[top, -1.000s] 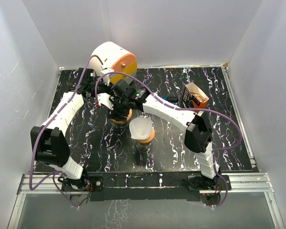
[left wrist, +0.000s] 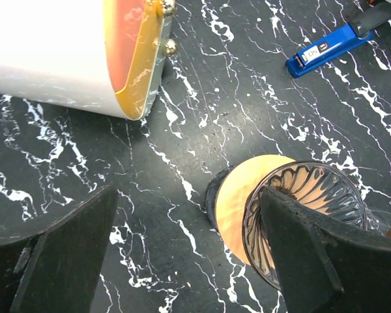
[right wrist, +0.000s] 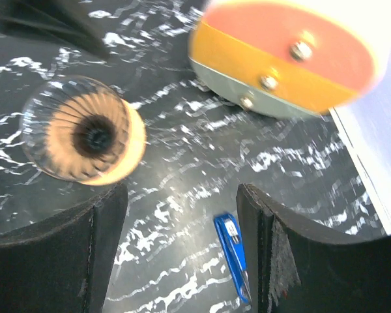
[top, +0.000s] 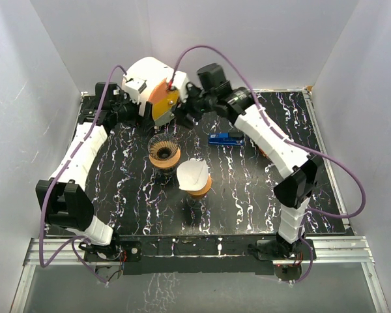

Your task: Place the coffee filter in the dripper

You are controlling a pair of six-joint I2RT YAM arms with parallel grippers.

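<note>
A glass dripper (top: 163, 147) on a wooden collar stands left of centre; in the left wrist view its ribbed cone (left wrist: 303, 189) shows empty, and in the right wrist view the cone (right wrist: 75, 127) also holds no paper. A white paper filter (top: 193, 175) sits on a second orange-collared vessel nearer the front. My left gripper (top: 143, 117) hovers above and left of the empty dripper, fingers apart with nothing between them. My right gripper (top: 182, 116) is raised above and right of it, blurred in the top view, open and empty in the right wrist view.
A white rounded chest of small drawers with orange and yellow fronts stands at the back left. A blue stapler (top: 224, 139) lies at centre right; an orange box is mostly hidden behind the right arm. The front right of the marble surface is clear.
My right gripper has lifted away from the dripper, moving up and right, uncovering it. My left arm has shifted slightly.
</note>
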